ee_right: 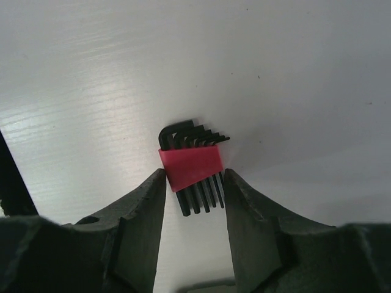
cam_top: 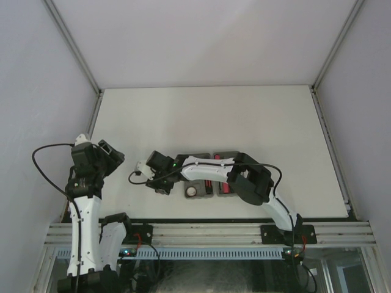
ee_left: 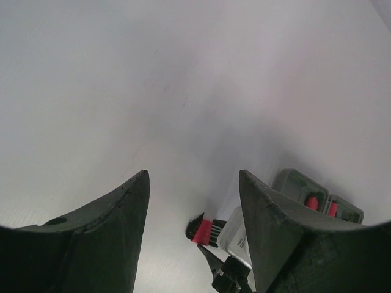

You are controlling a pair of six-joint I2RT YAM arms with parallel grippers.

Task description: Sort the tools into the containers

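A set of black hex keys in a red holder is held above the white table between my right gripper's fingertips, also visible in the left wrist view [ee_left: 201,232]. My right gripper is part open, its fingertips at either side of the red holder. In the top view the right arm covers it. Two grey containers [cam_top: 198,191] [ee_left: 296,183] hold red tools and, in the left one, a round pale item. My left gripper stands open high at the table's left, nothing between its fingers.
The back of the table [cam_top: 204,116] and its right part are clear. The right arm stretches across both containers from the front right. The left arm stands along the left edge. White walls enclose the sides and back.
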